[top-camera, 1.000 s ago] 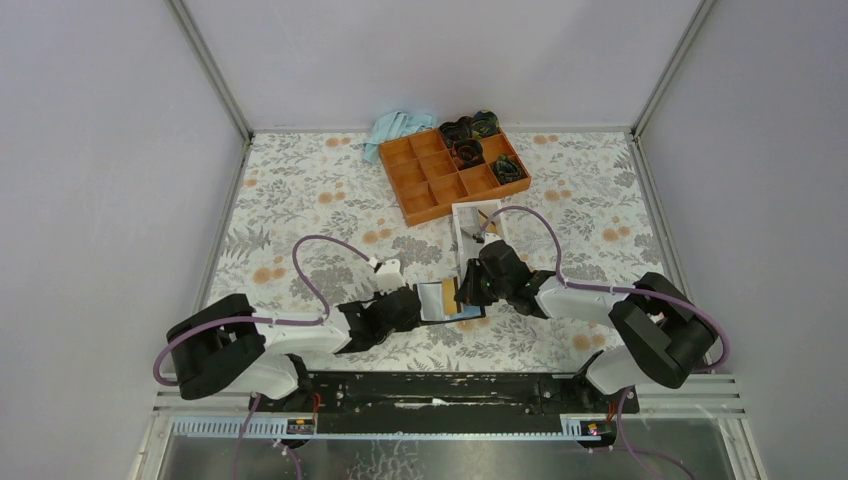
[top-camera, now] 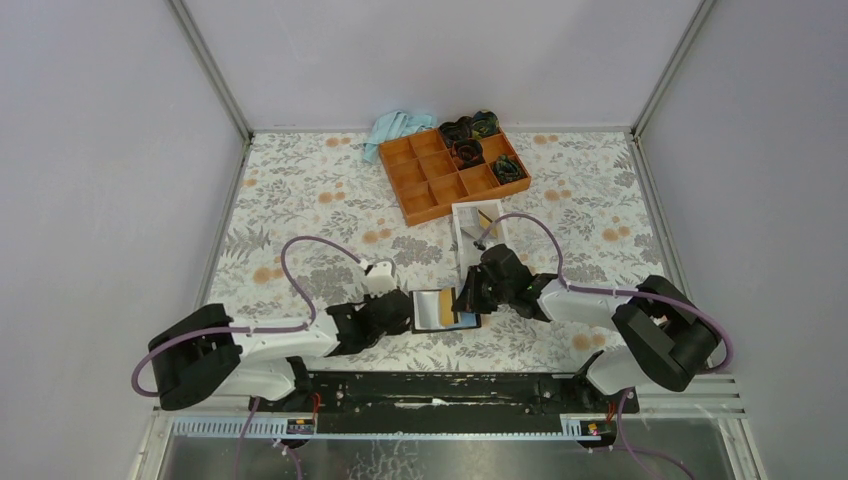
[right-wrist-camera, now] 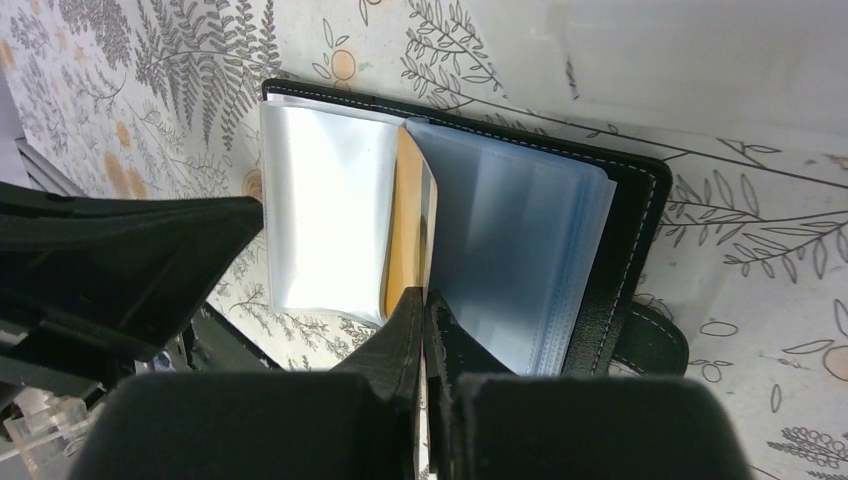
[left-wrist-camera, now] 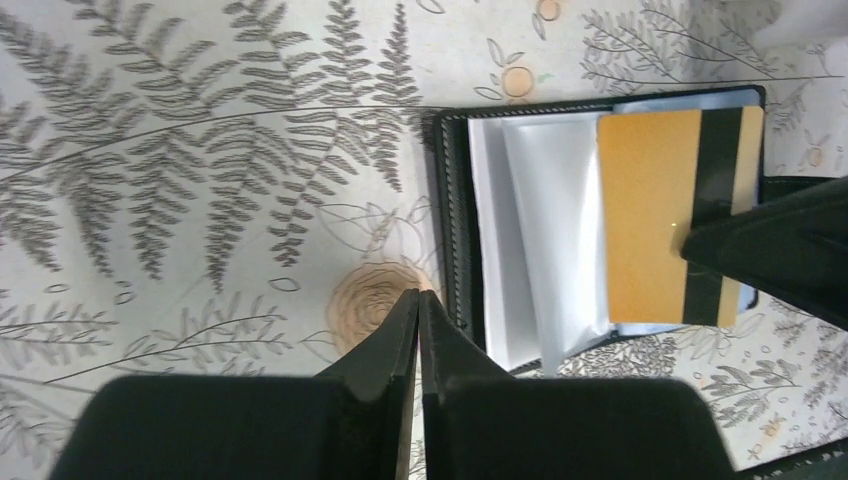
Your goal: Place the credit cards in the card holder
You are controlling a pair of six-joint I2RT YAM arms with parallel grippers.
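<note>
The open black card holder (top-camera: 447, 328) lies between my two grippers, with white sleeves on its left half and bluish clear sleeves (right-wrist-camera: 510, 230) on its right. A gold card with a black stripe is over the holder's middle, seen nearly edge-on in the right wrist view. My right gripper is shut on this card's edge. Just left of the holder's left edge, my left gripper is shut with nothing showing between its fingers. How far the card sits inside a sleeve I cannot tell.
Behind the right gripper stands a white tray (top-camera: 461, 240) with another gold card (top-camera: 487, 222) in it. An orange compartment box (top-camera: 412, 190) holding dark coiled items and a light-blue cloth (top-camera: 396, 127) are at the back. Both sides of the table are clear.
The holder has straightened and shifted slightly left and toward the front. My left gripper has moved a little left, and the right gripper with the card has shifted slightly too.
</note>
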